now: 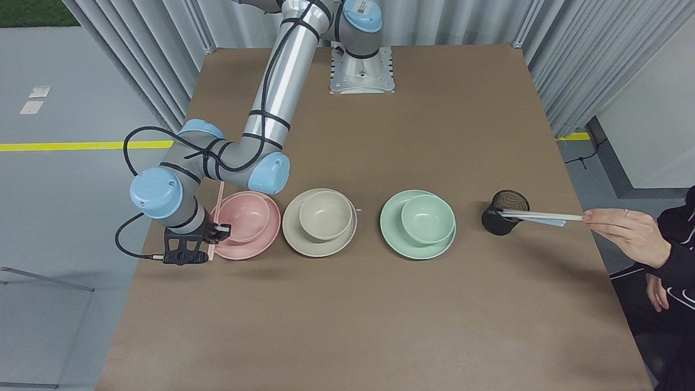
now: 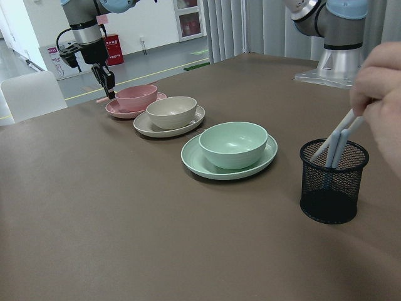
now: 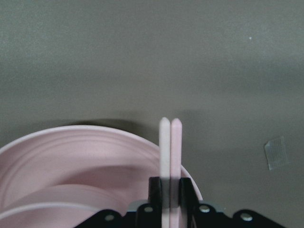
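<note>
My gripper is shut on a pair of pale pink chopsticks (image 3: 175, 147) at the edge of the pink plate (image 3: 95, 156), where a pink bowl (image 1: 245, 215) sits. To its right in the front view, a cream bowl (image 1: 324, 214) sits on a cream plate (image 1: 299, 238) and a green bowl (image 1: 428, 218) on a green plate (image 1: 397, 241). A person's hand (image 1: 622, 231) holds white chopsticks (image 1: 554, 215) at the black mesh cup (image 2: 329, 200), which holds light blue chopsticks (image 2: 342, 141).
The robot's base (image 1: 361, 71) is at the back of the brown table (image 1: 345, 319). The table's front half is clear. The person sits at the right edge.
</note>
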